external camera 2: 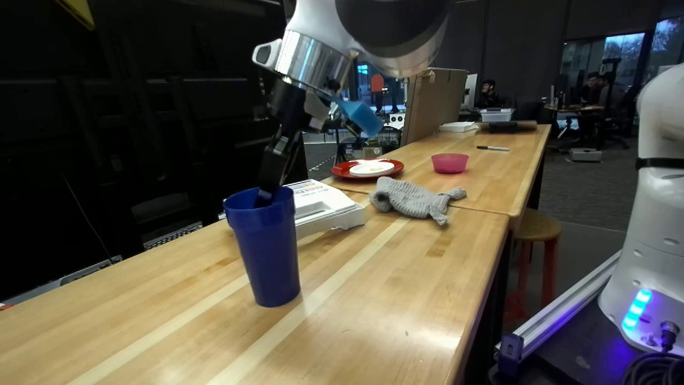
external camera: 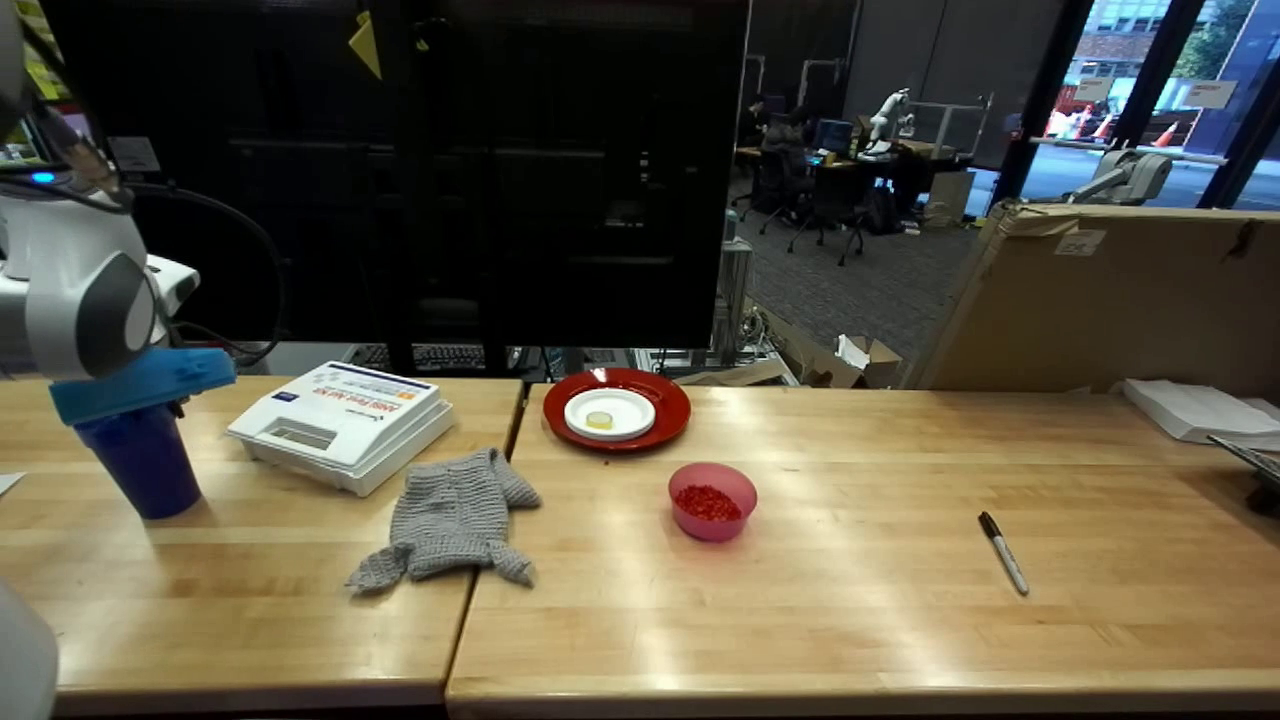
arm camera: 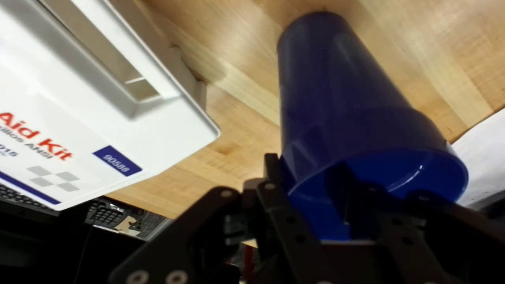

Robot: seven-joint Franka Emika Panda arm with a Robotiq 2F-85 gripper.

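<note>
A dark blue cup (external camera 2: 266, 250) stands on the left part of the table, leaning slightly. In the wrist view the cup (arm camera: 341, 94) is seen from above its rim. My gripper straddles the rim: one finger (arm camera: 274, 184) lies along the outside of the wall, the other dark finger reaches into the cup. A gap shows between the fingers, with the cup wall in it. From the second exterior side, the gripper (external camera 2: 266, 192) points down into the cup's mouth. In the first exterior view, a blue piece on the arm hides the rim of the cup (external camera: 144, 462).
A white first aid kit (external camera: 342, 420) stands close beside the cup. A grey knitted cloth (external camera: 450, 522), a red plate (external camera: 672, 414) bearing a white one, a pink bowl (external camera: 746, 492) of red bits and a marker (external camera: 1005, 554) lie farther right. The front table area is clear.
</note>
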